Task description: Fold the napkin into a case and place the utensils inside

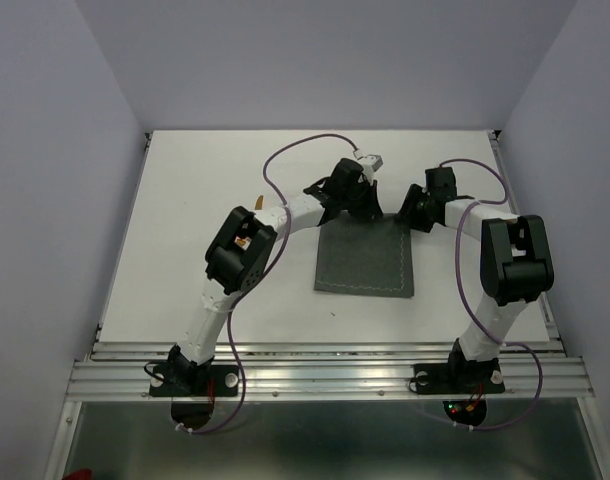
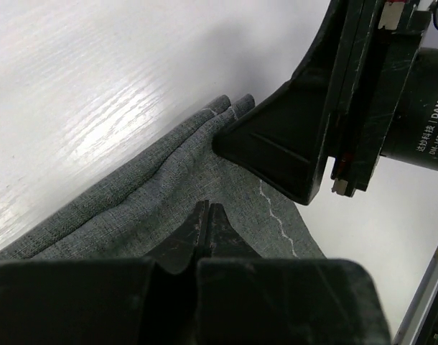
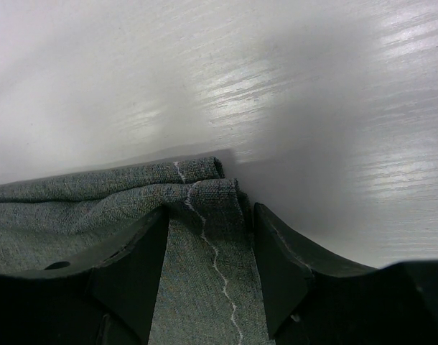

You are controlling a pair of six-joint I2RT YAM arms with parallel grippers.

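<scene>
A dark grey napkin [image 1: 360,262] lies on the white table with its far edge folded over in a narrow strip [image 2: 133,176]. My left gripper [image 1: 374,212] is at that far edge, shut, with its tips [image 2: 208,215] over the cloth; whether cloth is between them cannot be seen. My right gripper [image 1: 409,222] is at the far right corner, part open, its fingers either side of the doubled, stitched corner [image 3: 212,208]. Orange utensils [image 1: 259,203] lie to the left, mostly hidden under the left arm.
The bare table [image 1: 185,220] is otherwise clear at the left and in front of the napkin. Walls stand close beyond the back and side edges.
</scene>
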